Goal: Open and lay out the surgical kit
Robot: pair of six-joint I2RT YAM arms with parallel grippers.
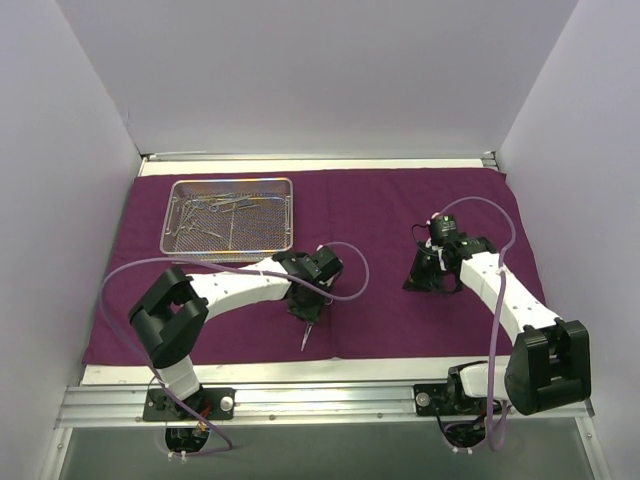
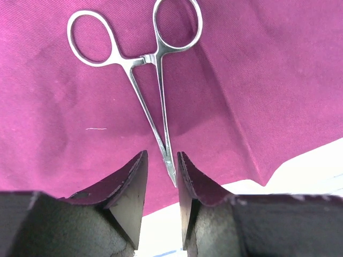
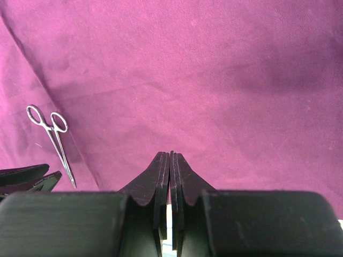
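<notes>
A steel hemostat lies on the purple cloth near its front edge, also seen at the left of the right wrist view (image 3: pixel 59 144). My left gripper hangs over it, fingers part open around the area of the hemostat's tip, with nothing visibly held. My right gripper is shut with nothing showing between its fingers, over bare cloth on the right side. The steel mesh tray (image 1: pixel 250 233) holds several instruments at the back left.
The purple cloth (image 1: pixel 380 210) covers the bench, mostly clear at centre and right. Walls stand at both sides and the back. Purple tubes loop over both arms.
</notes>
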